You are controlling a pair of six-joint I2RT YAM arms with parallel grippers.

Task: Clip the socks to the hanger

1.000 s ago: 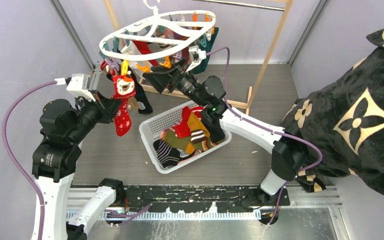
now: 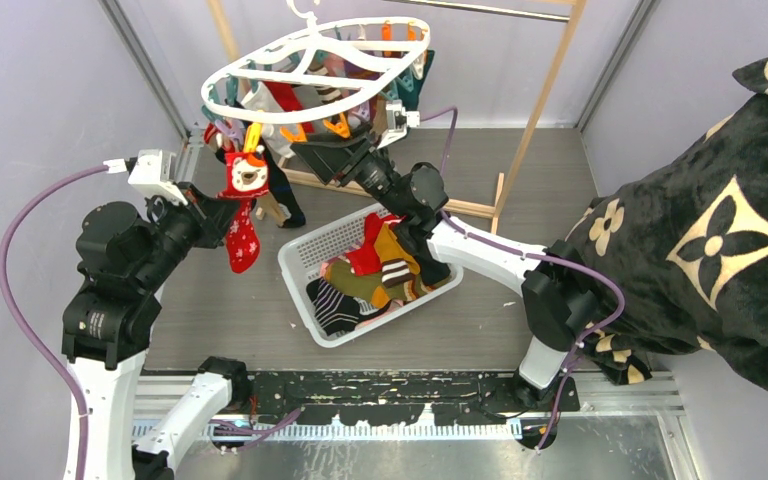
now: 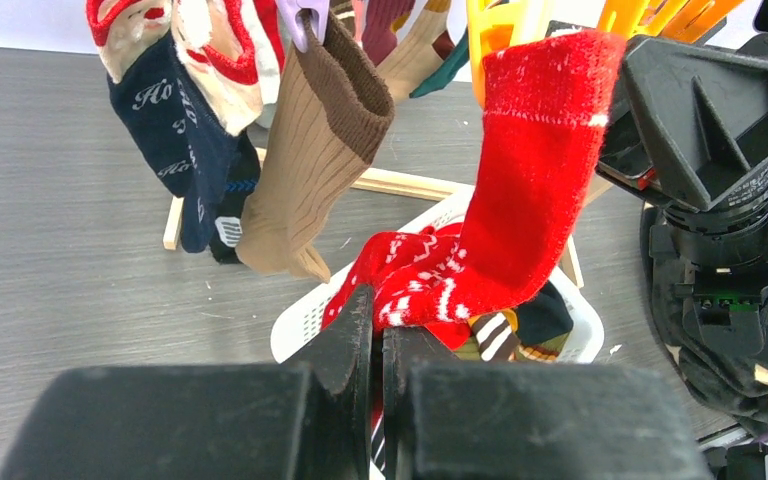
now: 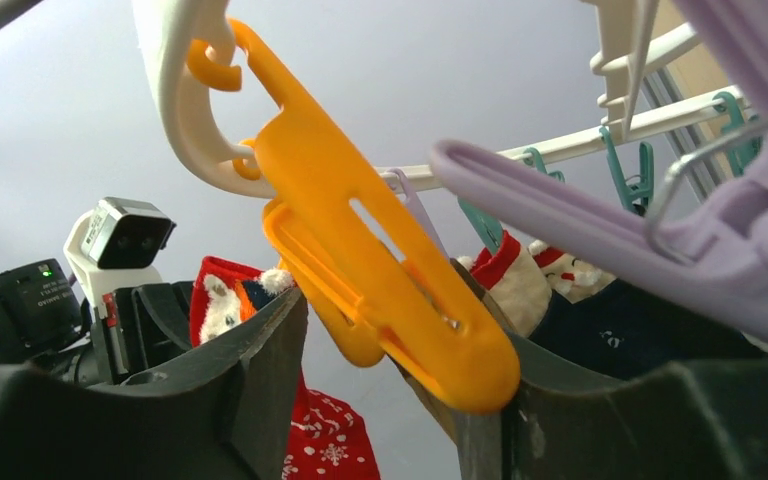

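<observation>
A red Christmas sock [image 2: 244, 245] with a bear face on its cuff hangs under the hanger's front left rim. My left gripper is shut on its middle; the cuff [image 3: 550, 85] stands up beside an orange clip [image 3: 505, 30]. Whether that clip grips the cuff, I cannot tell. My right gripper [image 2: 314, 166] is under the front rim of the white hanger [image 2: 290, 117]. In the right wrist view its fingers [image 4: 265, 360] stand part open around an orange clip [image 4: 380, 250] hanging from the rim, with no sock between them.
Several socks, such as a brown one [image 3: 305, 150], hang from other clips. A lilac clip [image 4: 620, 240] is close on the right wrist view's right side. Below stands a white basket [image 2: 305, 265] of loose socks. Bare floor [image 2: 520, 320] shows to its right.
My right arm has shifted, its gripper now slightly further right at the front rim. The hanger's front rim and its clips have swung a little to the right. My left gripper has barely moved.
</observation>
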